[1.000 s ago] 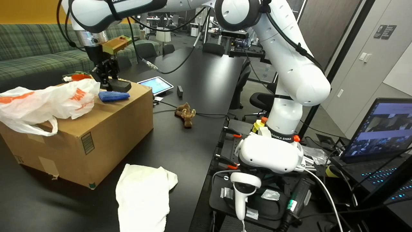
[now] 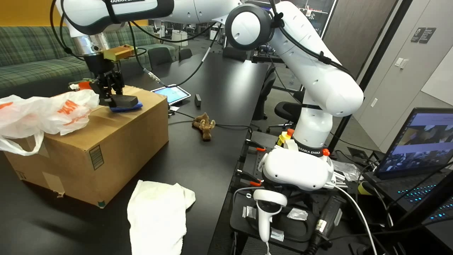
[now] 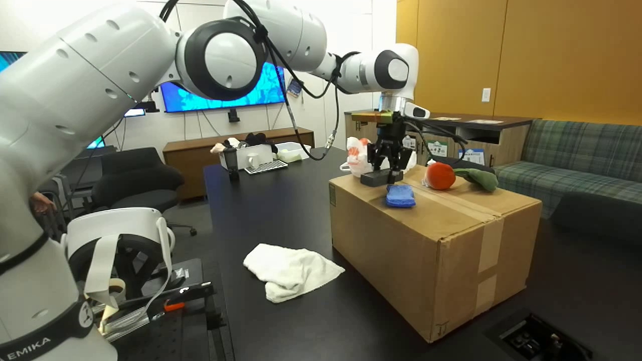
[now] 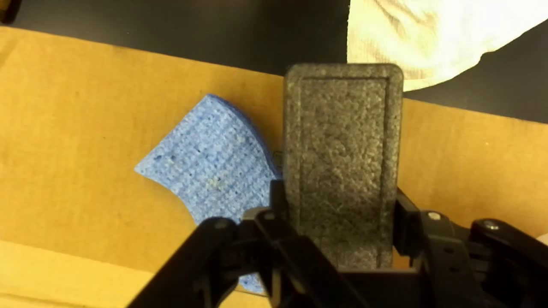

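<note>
My gripper is shut on a dark grey rectangular block [image 4: 343, 154], one finger on each long side. In the wrist view the block points away from the gripper, and its near end is hidden. Just beside it on the cardboard box [image 3: 385, 283] lies a blue sponge-like cloth [image 4: 215, 159], partly covered by the left finger. Exterior view 2 has the block [image 3: 379, 177] low over the box top, behind the blue piece [image 3: 400, 195]. Whether the block touches the box I cannot tell.
A white plastic bag [image 2: 51, 112] lies on the box close to the gripper. A red round object [image 3: 440, 175] and a green one [image 3: 478, 178] sit farther along its top. On the table are a white cloth [image 2: 157, 216], a brown plush toy [image 2: 204, 125] and a tablet [image 2: 172, 94].
The arm has shifted left in exterior view 1, carrying the grey block from behind the blue piece to partly over it in view. The white bag has slid left and its shape has changed.
</note>
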